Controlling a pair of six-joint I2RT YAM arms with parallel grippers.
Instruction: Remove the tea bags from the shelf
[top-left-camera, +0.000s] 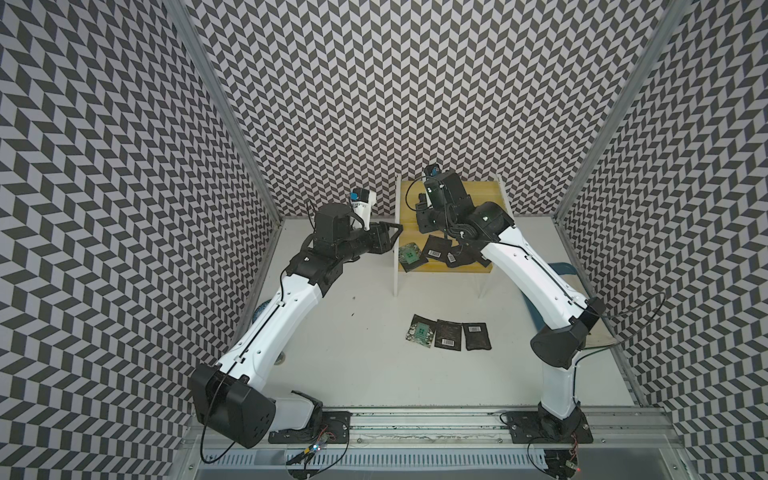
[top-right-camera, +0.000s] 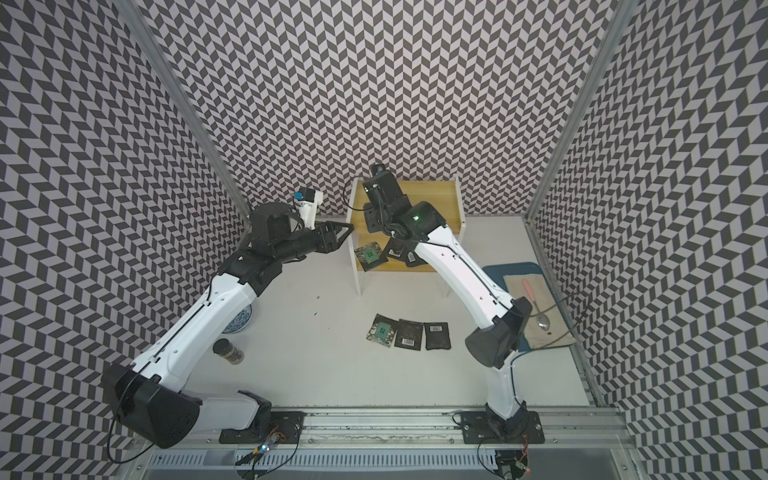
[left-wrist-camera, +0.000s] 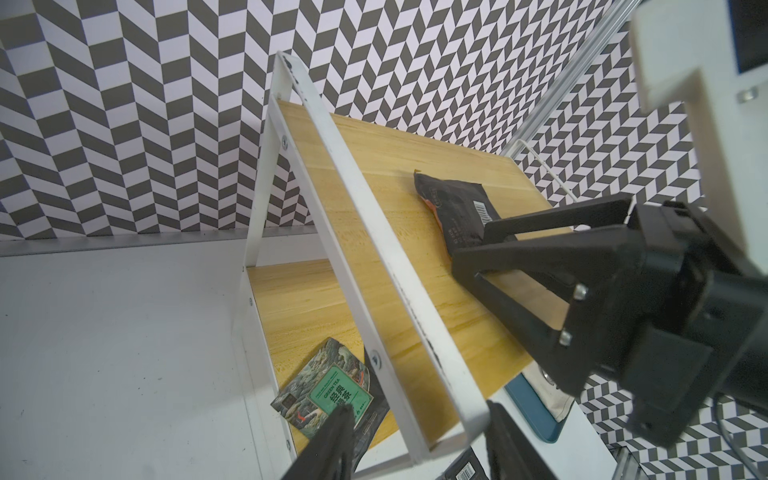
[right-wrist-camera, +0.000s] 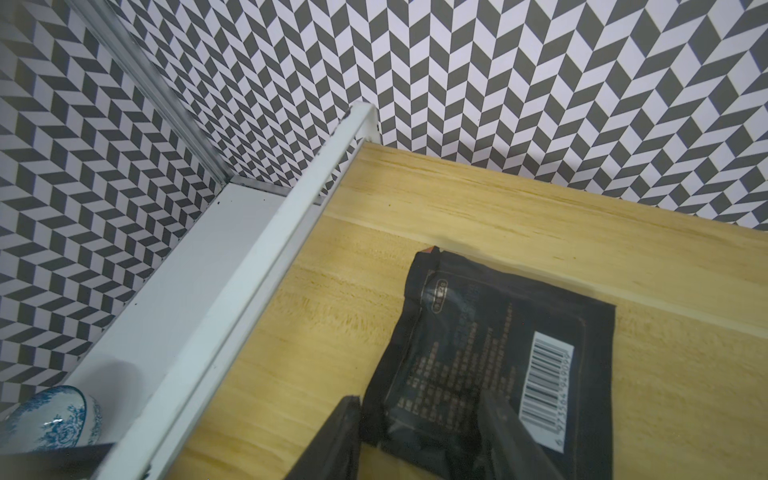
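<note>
A black tea bag with a barcode lies on the wooden top board of the shelf. Right over it my right gripper hangs, fingers apart, nothing seen held. My left gripper is at the shelf's left rail, fingers apart and empty. On the lower board a green tea bag and several black bags lie, partly hidden by the right arm. Three more tea bags lie on the table below.
A blue-and-white dish and a jar stand at the table's left. A blue mat with a cloth and a spoon lies at the right. The table's back left is clear.
</note>
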